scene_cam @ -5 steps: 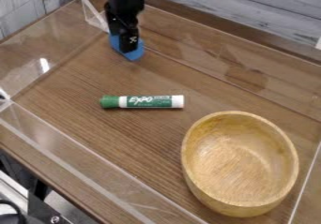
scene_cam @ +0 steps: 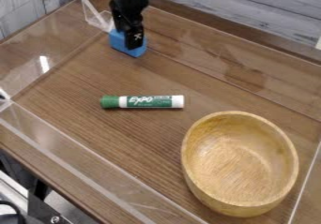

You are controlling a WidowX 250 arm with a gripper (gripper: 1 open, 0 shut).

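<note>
My black gripper (scene_cam: 127, 31) hangs at the upper left of the camera view, its open fingers down over a small blue block (scene_cam: 129, 46) on the wooden table. Whether the fingertips touch the block is hard to tell. A green-and-white Expo marker (scene_cam: 143, 101) lies crosswise near the middle, below the block and apart from it. A round, pale wooden bowl (scene_cam: 238, 194) stands empty at the lower right.
The wooden table (scene_cam: 232, 68) is clear on the right behind the bowl and at the lower left. A white rim runs along the back right edge, and the table's edge shows at the lower left.
The gripper has shifted slightly over the blue block. The marker and bowl lie as before.
</note>
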